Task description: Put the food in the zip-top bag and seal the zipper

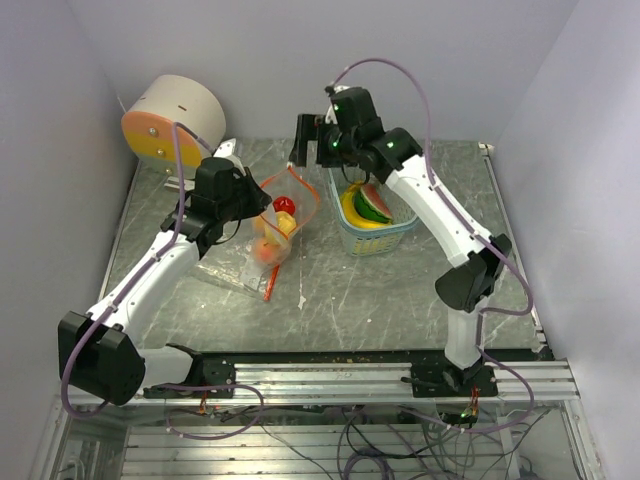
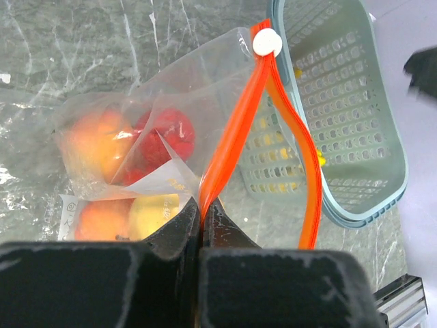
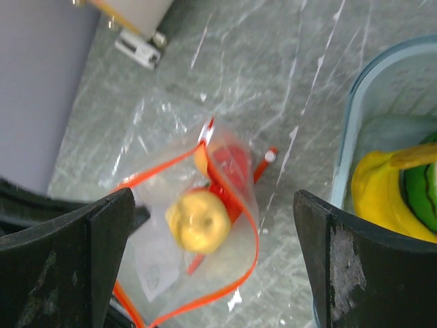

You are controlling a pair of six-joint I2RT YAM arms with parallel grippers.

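Note:
A clear bag with an orange zipper stands with its mouth open, its rim pinched by my left gripper, which is shut on it. Inside the bag are a red fruit, orange fruit and a yellow fruit. My right gripper is open above the bag mouth, nothing between its fingers. In the blue-grey basket right of the bag lie a banana and a watermelon slice.
A white roll with an orange end stands at the back left. Bare grey table lies in front of the basket. Walls enclose the back and both sides.

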